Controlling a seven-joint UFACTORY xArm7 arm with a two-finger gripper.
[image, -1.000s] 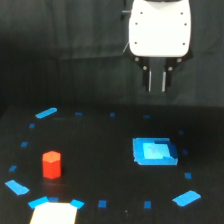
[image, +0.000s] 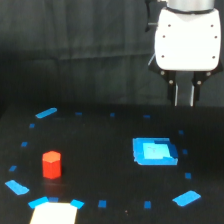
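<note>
A red block (image: 52, 165), six-sided in outline, stands on the black table at the left. To the right of centre lies a blue square (image: 139, 152) with a pale blue patch (image: 157, 151) inside it. High at the upper right hangs my gripper (image: 184, 103), beneath the white hand, well clear of both. Its two thin fingers point down and stand apart, with only dark background between them.
Blue tape strips (image: 186, 198) and small blue squares mark the black table. A bright, pale object (image: 54, 213) is cut off by the bottom edge. Between the red block and the blue square the surface is free. A dark curtain (image: 70, 50) hangs behind.
My gripper has shifted to the right and slightly down in the view. The red block and the blue square have stayed in place.
</note>
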